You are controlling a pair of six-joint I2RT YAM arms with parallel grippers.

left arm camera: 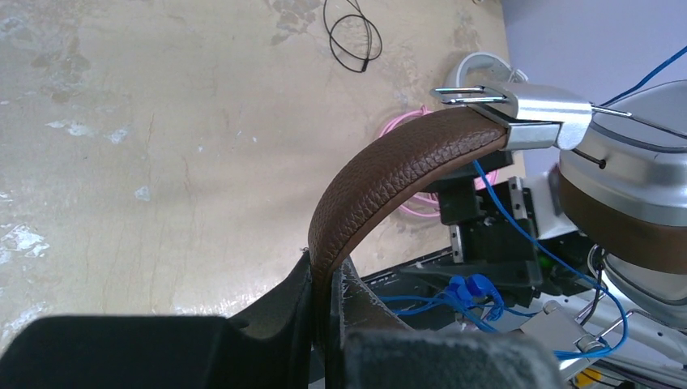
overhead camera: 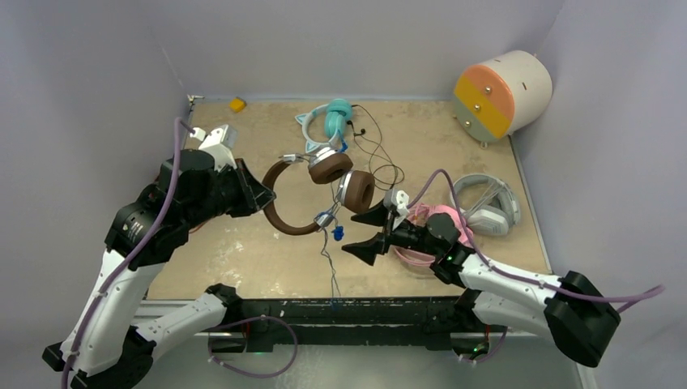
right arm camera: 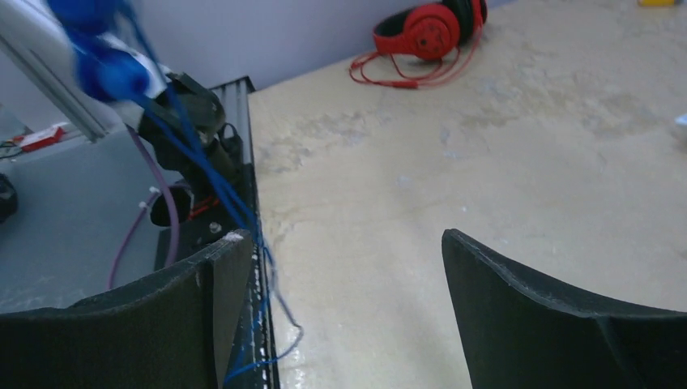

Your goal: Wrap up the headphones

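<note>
Brown-and-silver headphones hang in the air in the top view, with ear cups [overhead camera: 356,192] and band [overhead camera: 288,225]. My left gripper [overhead camera: 263,194] is shut on the brown headband [left arm camera: 381,170], which bends up to a metal hinge [left arm camera: 543,121]. A blue cable [overhead camera: 330,261] with a blue clip [overhead camera: 338,233] dangles below them; it shows blurred at upper left in the right wrist view. My right gripper [overhead camera: 360,233] stands open just right of the dangling cable, below the right ear cup, nothing between its fingers.
Turquoise headphones [overhead camera: 336,117] lie at the back, grey headphones [overhead camera: 494,215] and pink cable [overhead camera: 417,255] at right, red headphones [right arm camera: 429,34] at left. A striped drum [overhead camera: 486,105] stands back right. The front middle of the board is clear.
</note>
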